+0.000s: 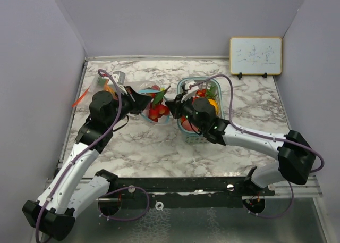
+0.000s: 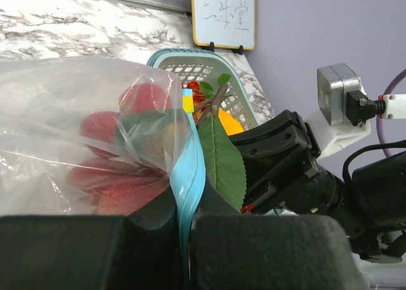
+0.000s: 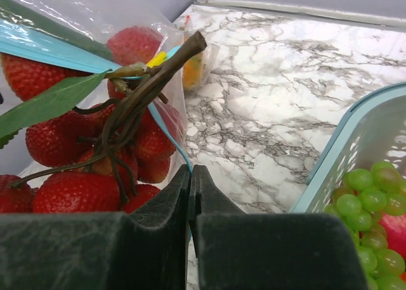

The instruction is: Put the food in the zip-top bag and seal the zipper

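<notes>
A clear zip top bag (image 2: 38,138) holds several red lychees (image 3: 79,191), and its mouth gapes. Across the opening, a leafy brown stem sticks out; its green leaf (image 2: 222,160) hangs outside the bag's edge in the left wrist view. My left gripper is shut on the blue zip rim (image 2: 187,179), which runs down between its fingers. On the opposite side of the mouth, my right gripper is shut with the thin blue rim (image 3: 168,132) at its tips. The bag's lower part is hidden by the arms.
Right of the bag stands a pale blue basket (image 3: 333,147) with green grapes (image 3: 368,204) and other produce, close beside my right gripper. Another bag (image 1: 101,82) with colourful contents lies at the back left. Marble tabletop (image 1: 255,105) is clear to the right.
</notes>
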